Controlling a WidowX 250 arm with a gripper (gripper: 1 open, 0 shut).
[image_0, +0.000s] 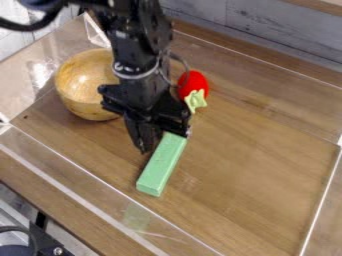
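Note:
The black robot arm reaches down from the top centre, and its gripper (144, 140) hangs low over the wooden board, just left of and above the upper end of a mint-green block (162, 165). The fingers look shut, with nothing visible between them. The block lies lengthwise on the board, tilted slightly, its top end close beside the gripper.
A tan bowl (83, 88) sits behind the gripper at the left. A red object (194, 84) with a pale green top (197, 100) lies at the back centre. The board's right half (267, 170) is clear, with clear rims along its edges.

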